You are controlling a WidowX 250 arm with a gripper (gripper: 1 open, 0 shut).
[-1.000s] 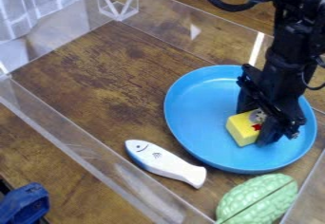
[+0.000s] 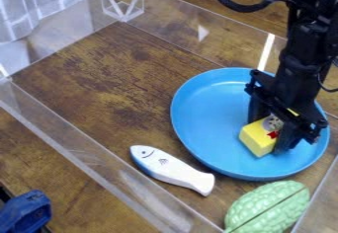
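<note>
A black robot gripper point(image 2: 283, 118) reaches down from the upper right into a blue plate point(image 2: 204, 116). It is shut on a yellow block point(image 2: 256, 141) with a red and grey marking, which is at the plate's right half. The fingers partly hide the block, and whether it rests on the plate or is slightly raised is hard to tell.
A white fish-shaped toy point(image 2: 172, 171) lies below left of the plate, a green cabbage-like toy point(image 2: 264, 207) below it. Clear barriers border the wooden surface point(image 2: 99, 69), whose upper left is free. A blue object point(image 2: 23, 213) is at bottom left.
The gripper and arm have shifted slightly to the right over the last second, with the fingers still around the yellow block. The other objects have not moved.
</note>
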